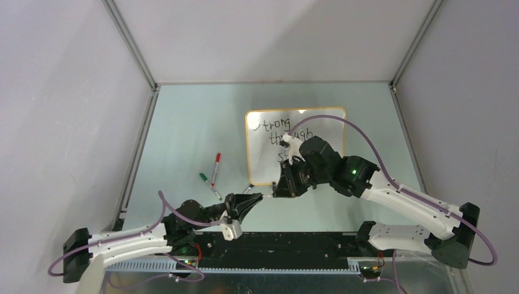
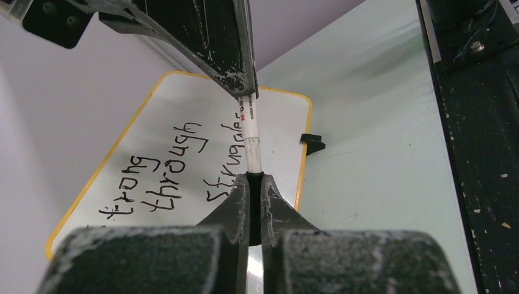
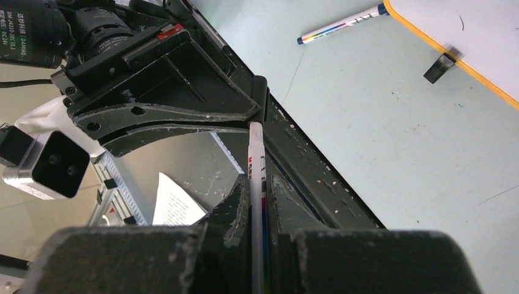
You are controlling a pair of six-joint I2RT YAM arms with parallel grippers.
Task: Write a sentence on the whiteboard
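The whiteboard [image 1: 260, 156] with a yellow rim lies on the table, bearing black handwriting [image 2: 165, 171]; "trong", "through" and "struggle" can be made out in the left wrist view. A white marker [image 2: 248, 122] bridges the two grippers in front of the board. My left gripper [image 1: 262, 196] is shut on its black end [image 2: 255, 208]. Facing it, my right gripper [image 1: 275, 194] is shut on the marker's white body [image 3: 256, 153]. Whether the black cap is fully seated cannot be told.
A red marker [image 1: 216, 168] and a green-capped marker [image 1: 210, 185] lie left of the board. Another marker [image 3: 339, 24] with a dark blue cap touches the board's corner. A black clip [image 3: 439, 67] sits on the board's near edge. The table's right side is clear.
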